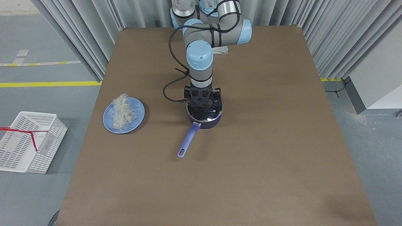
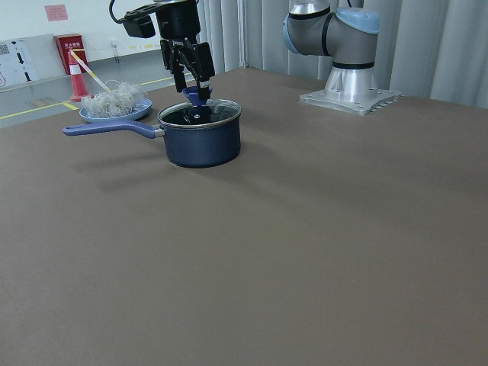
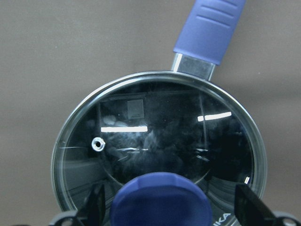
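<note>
A dark blue saucepan with a glass lid and a long blue handle stands mid-table. My gripper is lowered over the lid's blue knob. In the wrist view its fingertips stand apart at either side of the knob, with some space visible between tips and knob, so it looks open. The front view has the knob hidden behind the gripper.
A blue plate of pale stringy noodles sits left of the pan on the brown table. The table's right side and front are clear. A white crate is on the floor at left.
</note>
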